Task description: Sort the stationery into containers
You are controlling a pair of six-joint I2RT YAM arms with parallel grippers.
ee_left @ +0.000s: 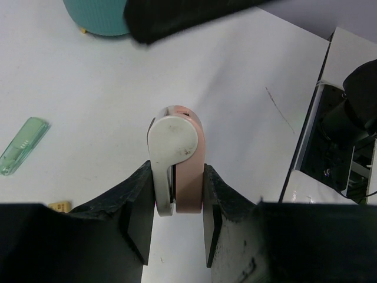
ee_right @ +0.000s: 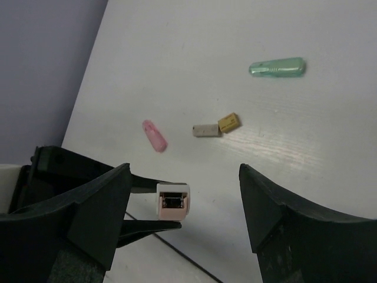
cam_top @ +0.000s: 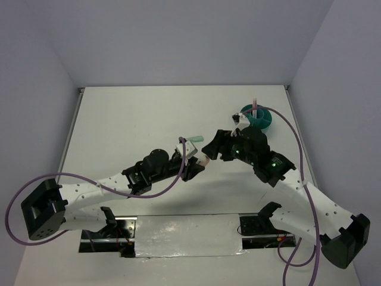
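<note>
A pink-and-white stationery item (ee_left: 189, 168) with a rounded end is held upright between the fingertips of my left gripper, which is shut on it. Facing it from the right, my right gripper stands open. In the right wrist view the item's end (ee_right: 173, 202) appears between its spread fingers; whether they touch it cannot be told. On the table lie a green translucent case (ee_right: 278, 68), a pink piece (ee_right: 154, 135), a grey block (ee_right: 206, 130) and a tan block (ee_right: 230, 122). A teal container (cam_top: 262, 121) stands at the back right, holding pink sticks (cam_top: 255, 106).
Both arms meet over the middle of the table, their grippers very close together. Broad bare table (cam_top: 131, 119) lies at the back left. Grey walls (cam_top: 339, 101) close in the sides and back. Purple cables (cam_top: 300, 155) loop along both arms.
</note>
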